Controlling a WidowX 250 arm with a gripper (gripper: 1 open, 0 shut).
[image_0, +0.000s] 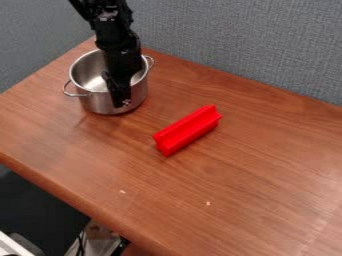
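Observation:
A steel pot (92, 84) with two wire handles stands on the wooden table at the back left. My black gripper (122, 92) reaches down from the top over the pot's near rim, with a finger in front of its outer wall. Whether its fingers are open or shut, or hold anything, cannot be made out. A red ribbed bar (187, 130) lies diagonally on the table to the right of the pot.
The wooden table (254, 190) is clear on the right and in front. A grey fabric wall runs behind it. Past the left edge, at the lower left, are a dark gap and some metal and white fittings.

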